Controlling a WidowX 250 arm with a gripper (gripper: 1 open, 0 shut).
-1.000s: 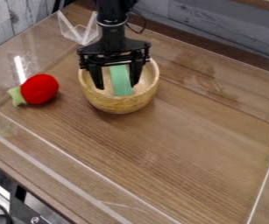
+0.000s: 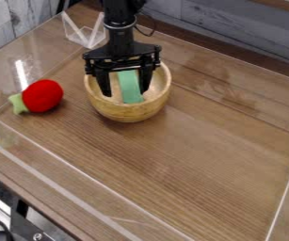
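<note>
My black gripper (image 2: 121, 68) reaches down from the top centre into a wooden bowl (image 2: 130, 111), its two fingers spread on either side over the bowl. A pale green object (image 2: 130, 88) lies inside the bowl, beneath the gripper, between the fingers as seen from this camera. Whether the fingers touch it I cannot tell.
A red tomato-like object (image 2: 43, 95) with a green piece (image 2: 21, 105) beside it lies at the left. The wooden table (image 2: 197, 169) is clear to the right and front. A ledge runs along the back right.
The gripper has shifted slightly left, with its fingers standing a little differently over the bowl. The bowl and red object look about the same.
</note>
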